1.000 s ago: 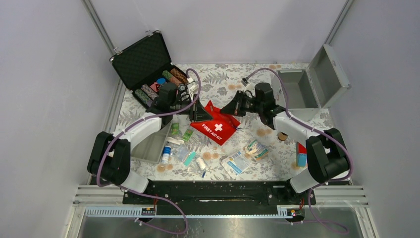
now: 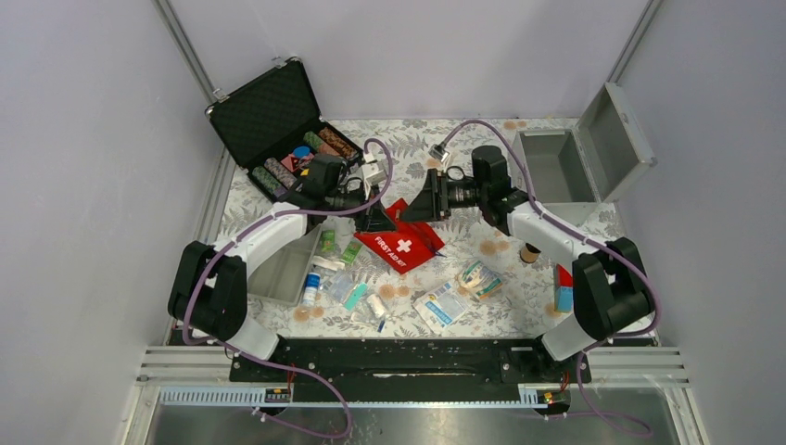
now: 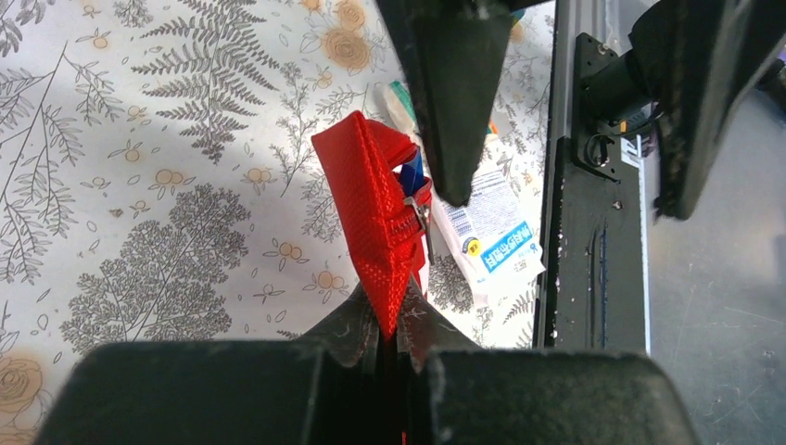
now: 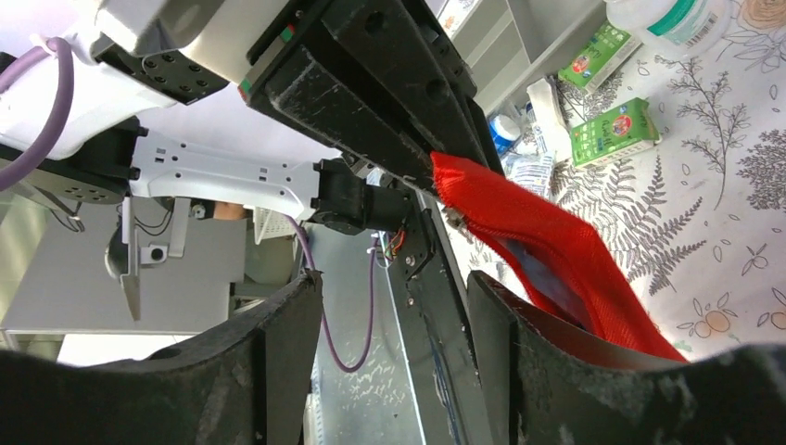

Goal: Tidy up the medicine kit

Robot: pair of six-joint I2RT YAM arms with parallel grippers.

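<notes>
A red first aid kit pouch (image 2: 400,243) hangs raised at the table's middle. My left gripper (image 2: 375,224) is shut on the pouch's red fabric (image 3: 371,213), which rises from between its fingertips and carries a metal zipper. My right gripper (image 2: 412,211) is open beside the pouch's upper edge, its two fingers apart above the fabric in the left wrist view. In the right wrist view the red edge (image 4: 556,232) runs from the left gripper across, behind the right fingers.
Small green boxes (image 2: 351,251), a white-blue bottle (image 2: 310,290), packets (image 2: 441,306) and a bandage pack (image 2: 480,280) lie in front. A grey tray (image 2: 278,273) and chip case (image 2: 269,111) are at left; an open grey box (image 2: 553,167) is back right.
Both grippers have shifted slightly over the last second, the right one's body rising toward the back, and the pouch has moved a little toward the front left.
</notes>
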